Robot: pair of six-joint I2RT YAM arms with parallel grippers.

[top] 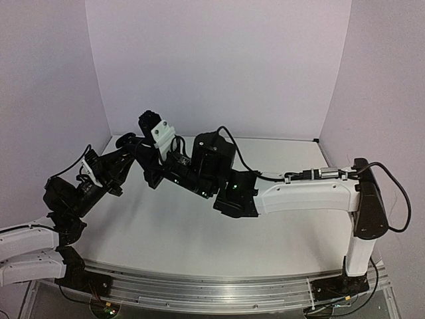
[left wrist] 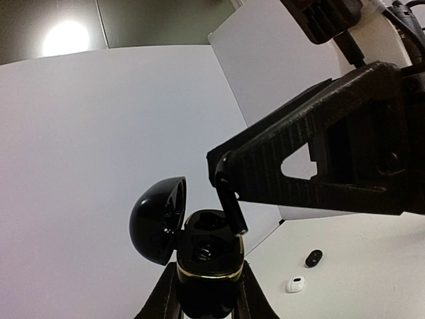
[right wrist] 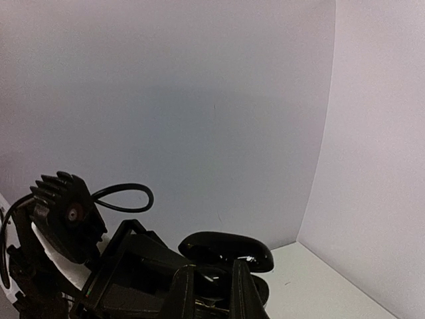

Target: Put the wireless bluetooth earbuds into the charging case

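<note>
Shut on the black, gold-trimmed charging case (left wrist: 206, 262), my left gripper holds it in the air. Its rounded lid (left wrist: 154, 222) stands open, and dark hollows show inside. From the right, my right gripper reaches over the open case. A thin dark stem (left wrist: 230, 203) with a shiny end hangs at its fingertips, close against the case's edge; whether it is an earbud stem is unclear. In the right wrist view its fingers (right wrist: 178, 292) stand apart in front of the case, whose lid (right wrist: 226, 246) is above. The grip itself cannot be made out.
On the table in the left wrist view lie a white earbud (left wrist: 295, 284) and a small black oval piece (left wrist: 313, 258), apart from each other. The white table (top: 265, 239) looks bare in the top view. Pale walls (top: 219, 66) enclose it.
</note>
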